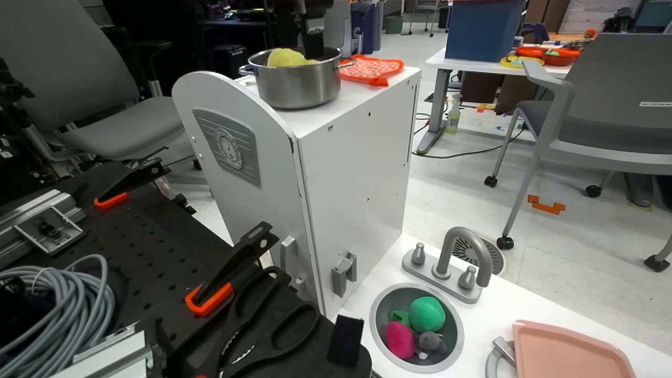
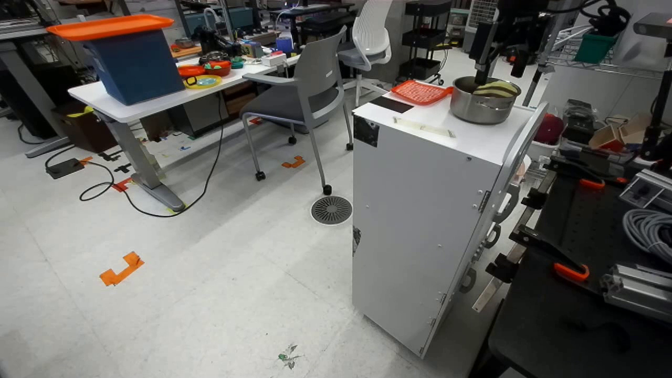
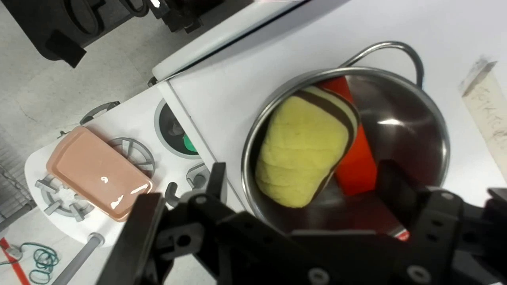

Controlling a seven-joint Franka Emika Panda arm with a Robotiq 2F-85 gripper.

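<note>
The steel pot point(image 1: 296, 86) stands on top of the white cabinet. Inside it lies a soft yellow object with brown stripes point(image 3: 304, 147), tilted against the wall. A flat red-orange piece point(image 3: 357, 164) sits partly beneath that. My gripper is open over the pot, its fingers wide apart and nothing held. In the wrist view, the right finger point(image 3: 395, 183) overlaps the pot's interior, while the left one appears outside the rim. From exterior view 2, a dark finger point(image 2: 483, 72) dips into the pot mouth beside the striped object point(image 2: 497, 88).
An orange-red perforated tray point(image 2: 420, 92) lies on the cabinet top near the pot. Lower down, the sink point(image 1: 379, 327) holds soft green, pink and grey toys, with a faucet point(image 1: 463, 252) behind. A pink tray point(image 1: 567, 353) rests on the lower counter. The cabinet's raised panel point(image 1: 208, 94) borders the pot.
</note>
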